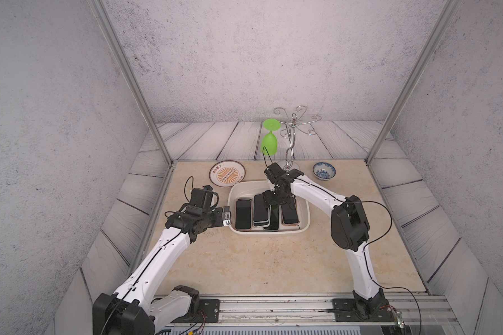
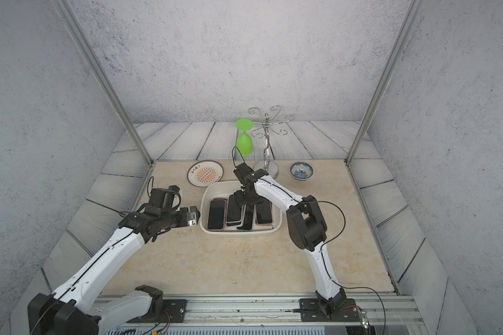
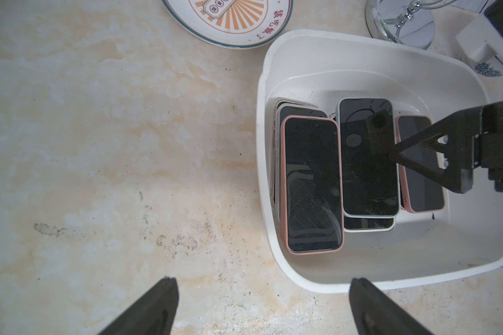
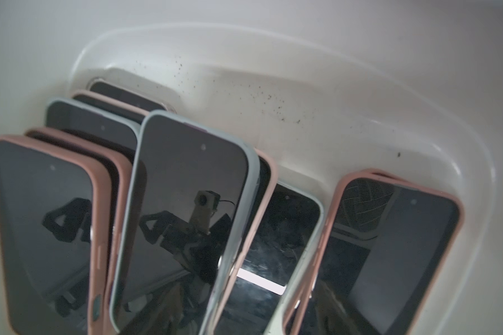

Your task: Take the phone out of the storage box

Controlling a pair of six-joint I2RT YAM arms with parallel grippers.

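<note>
Several dark-screened phones lie in the white storage box (image 1: 304, 223). A pink-framed phone (image 3: 313, 184) leans along its left side. Beside it a light-blue-framed phone (image 3: 369, 167) rests on top of others, and another pink phone (image 4: 391, 245) lies at the right. My right gripper is over the phones inside the box; its blurred fingers stand apart at the bottom of the right wrist view, with no phone clearly gripped. To the box's left, my left gripper is open above the table, empty.
Behind the box are a round plate (image 1: 227, 173), a metal stand (image 1: 290, 145) carrying a green goblet (image 1: 269, 142), and a small blue-patterned bowl (image 1: 324, 170). The table (image 1: 246, 262) in front of the box is bare.
</note>
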